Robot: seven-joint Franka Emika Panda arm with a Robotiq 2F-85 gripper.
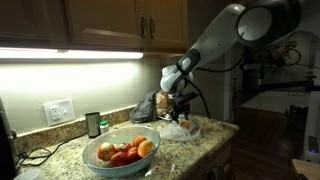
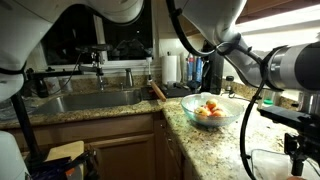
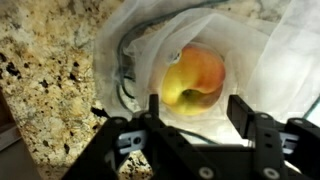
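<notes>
A red and yellow fruit (image 3: 192, 80), apple-like, lies inside a white, see-through plastic bag or liner (image 3: 128, 45) in the wrist view. Parted fingers of my gripper stand at either side of the fruit's near edge, with a gap between them. No grip on the fruit shows. From exterior view 1, the gripper (image 1: 181, 114) points down at the white bag (image 1: 172, 131) on the counter. In exterior view 2 the white bag sits under the gripper at the lower right; its contents are hard to make out.
A large bowl (image 1: 103, 155) of several red and orange fruits stands on the speckled counter (image 1: 70, 160). Behind it are a dark grey metal canister, a small white bottle with a green cap and cables by the wall. Cabinets (image 1: 110, 25) hang overhead. Bare counter shows between bowl and bag in exterior view 2.
</notes>
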